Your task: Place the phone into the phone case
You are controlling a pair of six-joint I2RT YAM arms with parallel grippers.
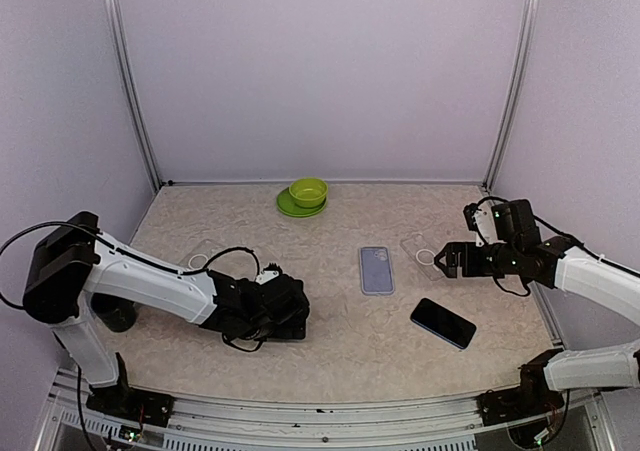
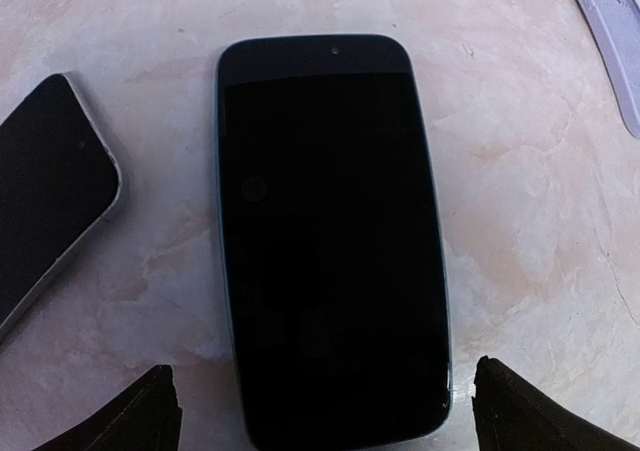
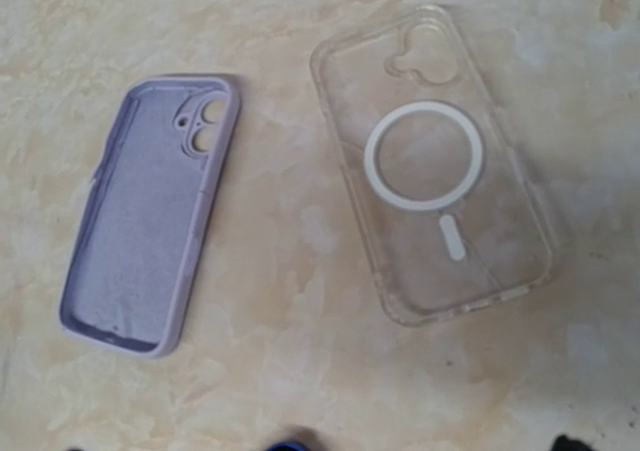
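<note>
In the left wrist view a black phone [image 2: 335, 241] lies flat on the table, screen up. The fingertips of my open left gripper stand to either side of its lower end, nothing held. From the top, my left gripper [image 1: 290, 316] covers most of that phone. A lavender phone case [image 3: 145, 211] lies open side up in the right wrist view, left of a clear case with a white ring [image 3: 435, 171]. Above the table by the clear case, my right gripper [image 1: 452, 260] is open and empty. Another black phone [image 1: 443, 323] lies on the right.
A further dark phone [image 2: 50, 191] lies close by on the left. At the back are a green bowl and plate [image 1: 290, 208]. Partly behind the left arm is another clear case [image 1: 200, 257]. The table's front middle is bare.
</note>
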